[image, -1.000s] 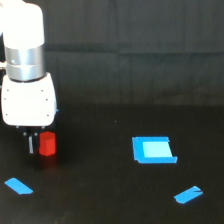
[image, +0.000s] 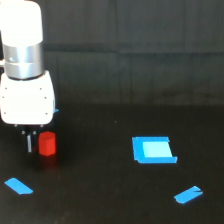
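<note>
A small red cube (image: 47, 144) sits on the dark table at the left. My gripper (image: 34, 140) points down from the white arm, its thin fingers low over the table just left of the cube in the picture. Whether they touch the cube, or stand in front of it or beside it, I cannot tell. The fingers are dark and small against the black surface, so how the fingers stand is unclear.
Blue tape frames a pale square (image: 156, 149) right of centre. Single blue tape strips lie at the front left (image: 18, 186) and the right (image: 188, 195). Between cube and square the table is clear.
The arm has shifted very slightly up and left. The cube appears in the same place.
</note>
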